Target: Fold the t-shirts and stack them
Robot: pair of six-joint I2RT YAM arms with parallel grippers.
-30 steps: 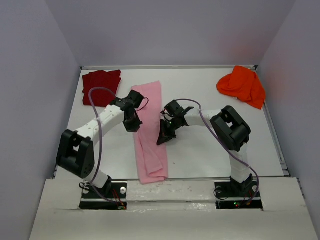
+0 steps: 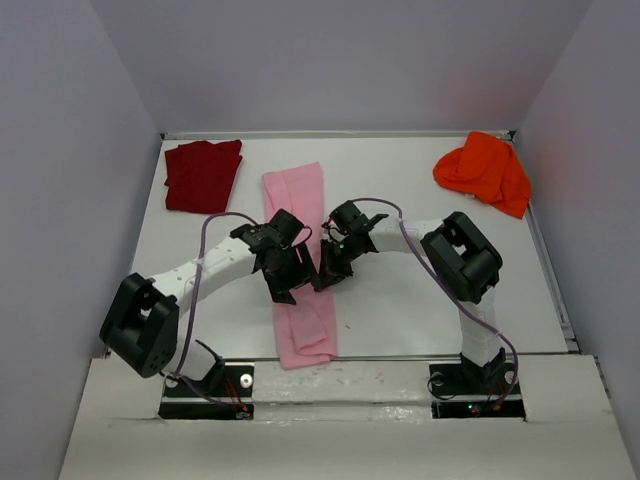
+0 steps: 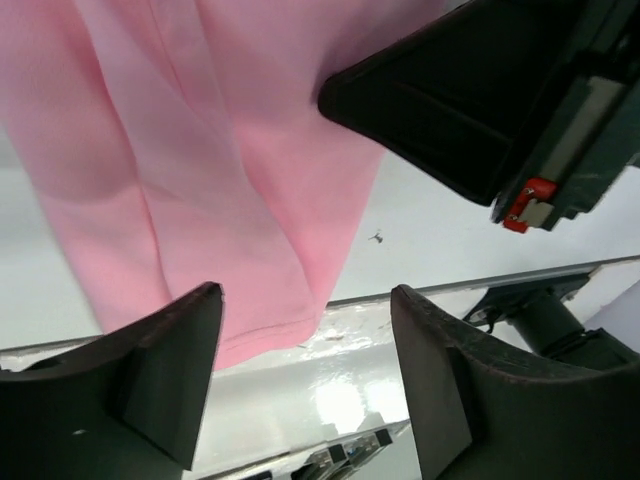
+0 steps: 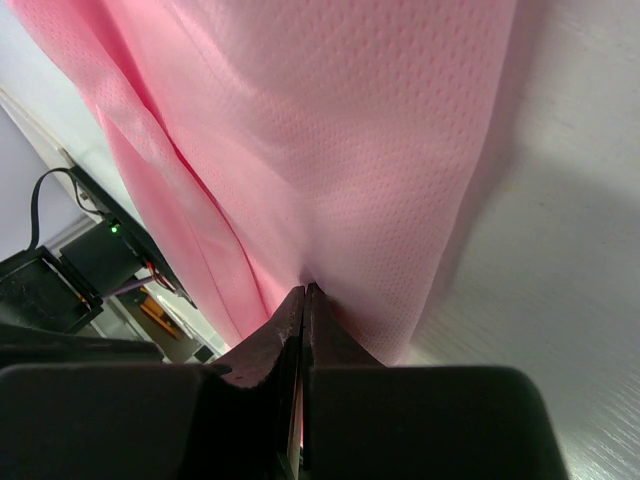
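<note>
A long pink T-shirt (image 2: 305, 335) lies lengthwise down the middle of the table, its near end over the front edge, with a narrower folded layer along it. My left gripper (image 2: 295, 285) is open above the shirt's middle; in the left wrist view its fingers frame the pink cloth (image 3: 220, 260). My right gripper (image 2: 320, 282) is shut with its tips down on the shirt's right side, where the cloth (image 4: 350, 150) dents; no cloth shows clearly between the fingertips.
A dark red folded shirt (image 2: 200, 175) lies at the back left, an orange shirt (image 2: 482, 172) at the back right. Bare table (image 2: 430, 310) shows either side of the pink shirt.
My left gripper has moved toward the front and right over the pink shirt and its fingers have opened. The right gripper stays put.
</note>
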